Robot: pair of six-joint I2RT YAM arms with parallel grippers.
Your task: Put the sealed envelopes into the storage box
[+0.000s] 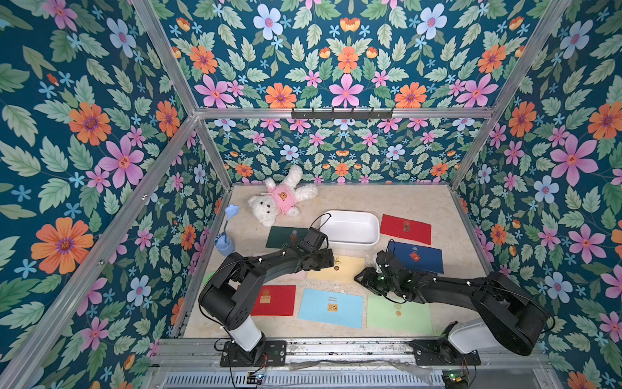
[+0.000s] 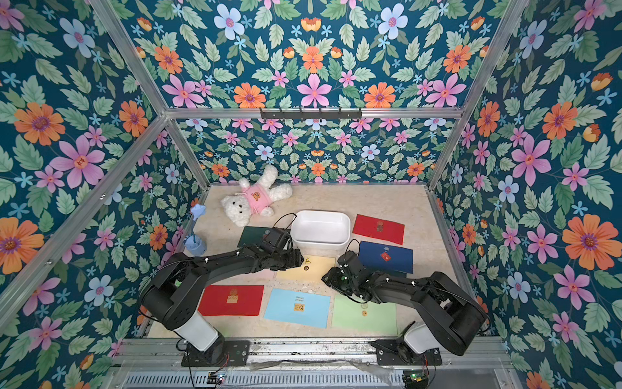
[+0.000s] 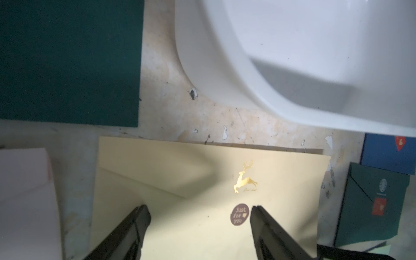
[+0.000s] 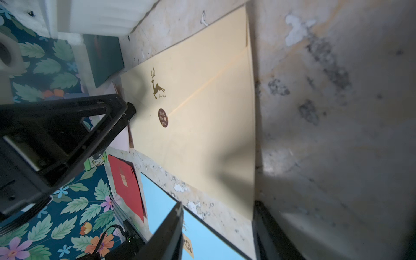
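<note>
A cream envelope (image 3: 208, 173) with a gold deer and a round brown seal lies flat in front of the white storage box (image 1: 350, 228), which looks empty. Over this envelope hangs my left gripper, its fingers spread and nothing held between them. My right gripper, open too, is low at the envelope's right end; one fingertip (image 4: 258, 210) overlaps a corner in view, though contact is unclear. Around them lie a light blue envelope (image 1: 331, 308), a pale green one (image 1: 399, 315), red ones (image 1: 273, 300) (image 1: 405, 229), a navy one (image 1: 421, 257) and a dark green one (image 3: 69, 60).
Left of the box, a white teddy bear (image 1: 285, 197) in a pink shirt lies at the back. A blue cup (image 1: 224, 244) stands near the left edge. A pale pink envelope (image 3: 26, 203) is partly beneath the left arm. The back right of the table holds a red envelope, with the navy one just in front of it.
</note>
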